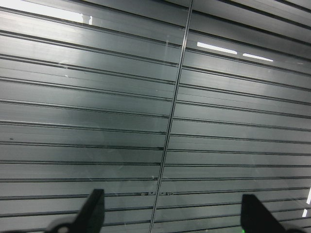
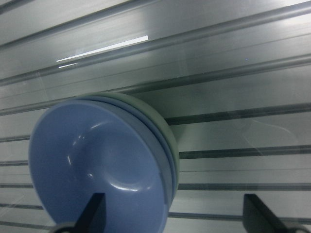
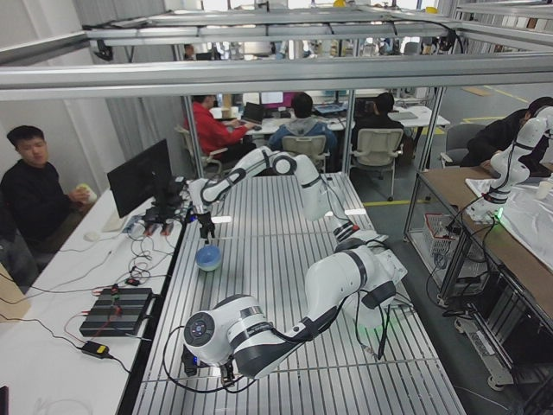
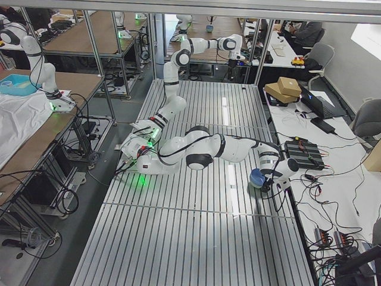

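A stack of nested bowls, blue inside with a pale green outer one, sits on the slatted metal table. My right gripper hangs just above and behind it in the left camera view; in the right wrist view its open fingers stand over the blue bowl, one inside the rim's outline, one outside. My left gripper is high above the near end of the table, open, with only bare slats between its fingers in the left wrist view.
A white side desk with a monitor, black boxes and cables runs along the table's left in the left camera view. A person sits there. The table's middle is mostly clear, apart from the arms.
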